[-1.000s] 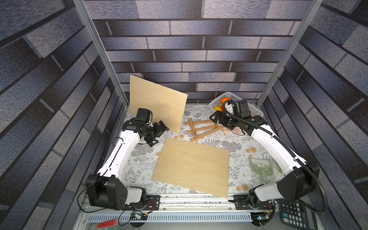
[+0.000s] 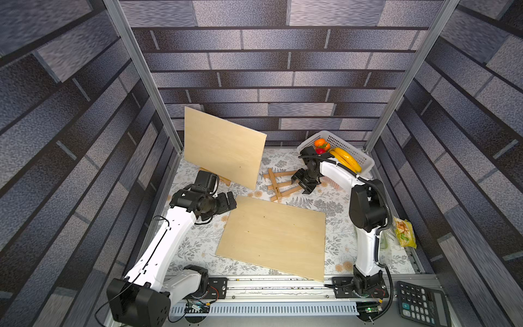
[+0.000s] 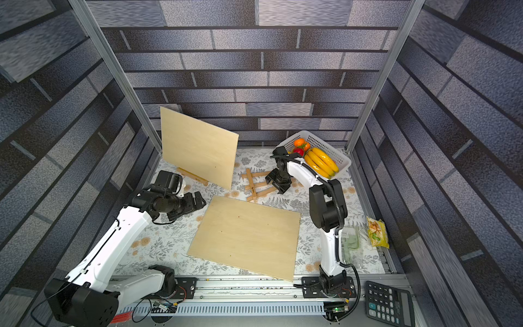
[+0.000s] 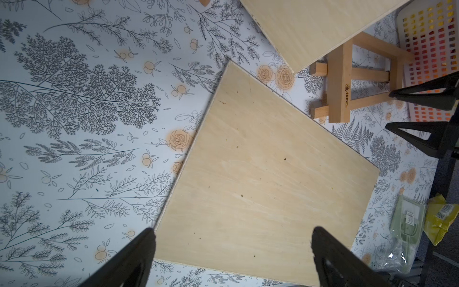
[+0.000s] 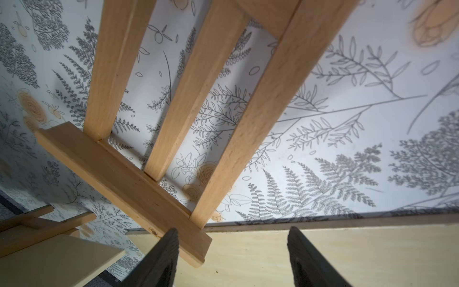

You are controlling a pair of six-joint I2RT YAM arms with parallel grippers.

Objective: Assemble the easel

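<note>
A wooden easel frame (image 5: 251,124) lies on the patterned mat at the back centre, with slats and a ledge. My right gripper (image 2: 299,179) is low over that frame, its fingertips apart in the right wrist view with nothing visible between them. A light board (image 2: 223,144) is propped upright on a wooden stand (image 3: 191,175) at the back left. A second board (image 2: 269,234) lies flat at the front centre. My left gripper (image 2: 226,201) stands open above the mat near that board's far left corner, empty.
A white basket (image 3: 340,160) of fruit sits at the back right. A green item (image 4: 406,229) and a yellow packet (image 2: 404,233) lie at the right side. Bare mat shows left and right of the flat board.
My right arm has moved inward and its gripper down over the easel frame. The left arm has drawn back toward the front left, away from the propped board.
</note>
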